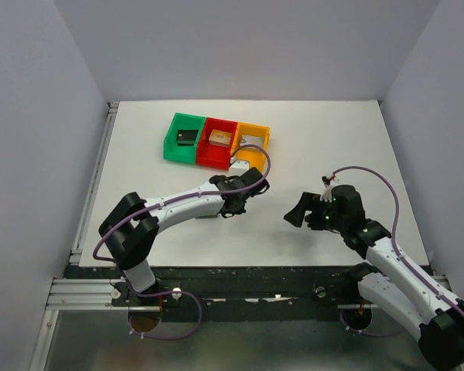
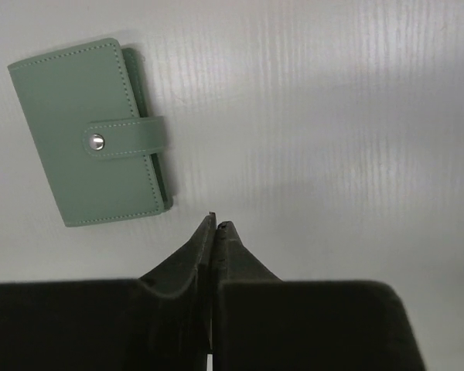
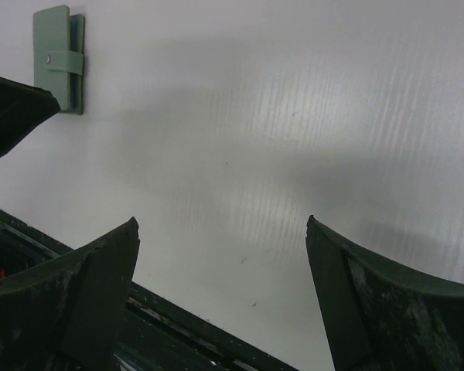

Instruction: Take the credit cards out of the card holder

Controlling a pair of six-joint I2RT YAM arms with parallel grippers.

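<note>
The green card holder [image 2: 93,135] lies flat and closed on the white table, its strap snapped down over the right edge. Just beyond its lower right corner in the left wrist view is my left gripper, its fingertips together with nothing between them. From the top, the left arm covers most of the holder [image 1: 207,216]. No card shows outside the holder in any view. My right gripper stands wide open and empty over bare table, well to the right of the holder [image 3: 56,60].
Three joined bins stand at the back: a green one [image 1: 169,145] with a dark item, a red one [image 1: 210,159] with a tan item, and a yellow one [image 1: 264,139] with a pale item. The table's right side is clear.
</note>
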